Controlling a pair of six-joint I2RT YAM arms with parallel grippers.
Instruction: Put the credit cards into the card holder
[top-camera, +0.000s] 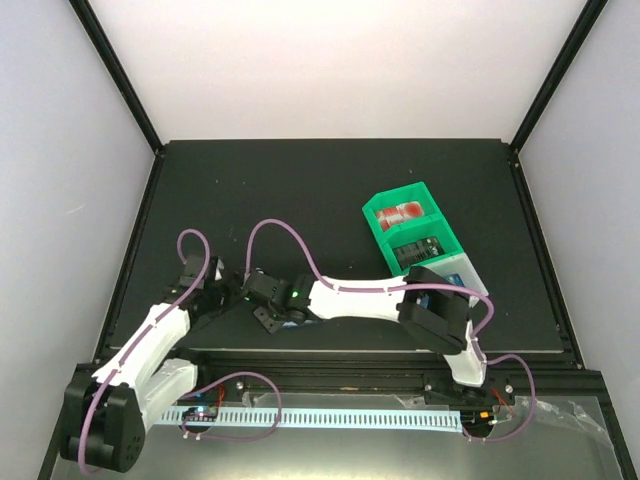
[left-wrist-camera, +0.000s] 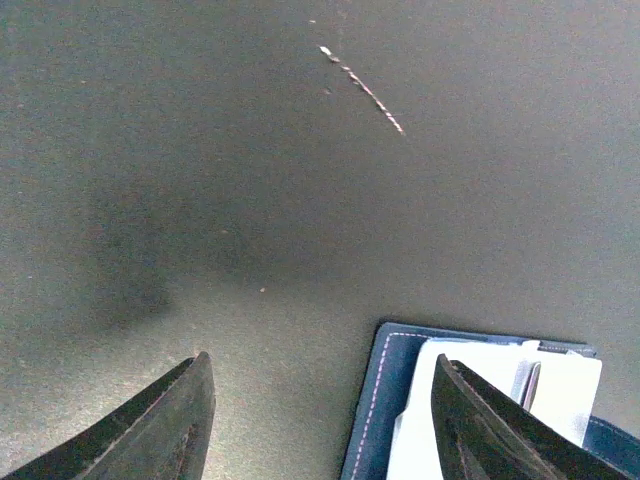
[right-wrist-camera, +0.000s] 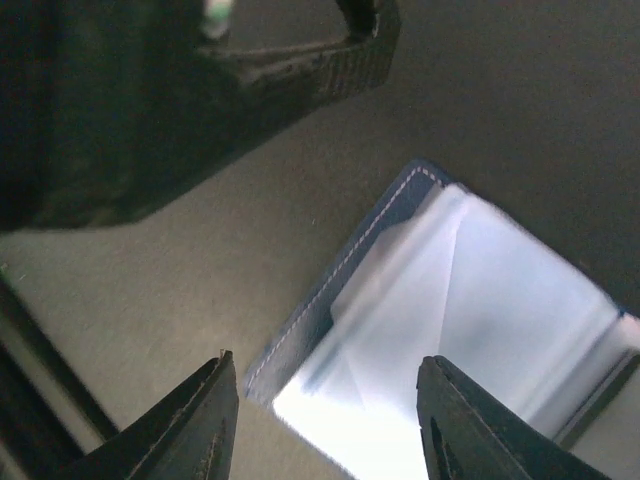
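Note:
The card holder (left-wrist-camera: 480, 400), dark blue with pale inner panels, lies at the front middle of the black table, mostly under the right arm in the top view. My left gripper is above the table just left of it, fingers apart and empty. My right gripper stands open over the holder's pale panel (right-wrist-camera: 450, 320), nothing seen gripped. A dark gripper part looms at the upper left of the right wrist view. No loose card can be made out clearly.
A green divided bin (top-camera: 440, 225) holding red and dark items stands at the back right, with a pale tray (top-camera: 470, 285) beside it, partly under the right arm. The back left of the table (top-camera: 260, 180) is clear.

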